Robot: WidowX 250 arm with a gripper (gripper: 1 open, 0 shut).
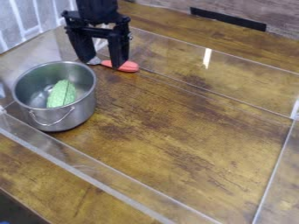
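Observation:
My black gripper (98, 54) is raised at the upper left, behind and above the steel pot, its two fingers apart. Under and just right of it a red-handled utensil (124, 66) lies on the wooden table, its left end partly hidden by the gripper. The steel pot (70, 109) stands at the left with a green oblong item (61, 98) inside.
The wooden table (187, 144) is bare across the middle and right. Clear-edged strips or lines run along its front and right side. A white wire-like structure (33, 22) is at the back left.

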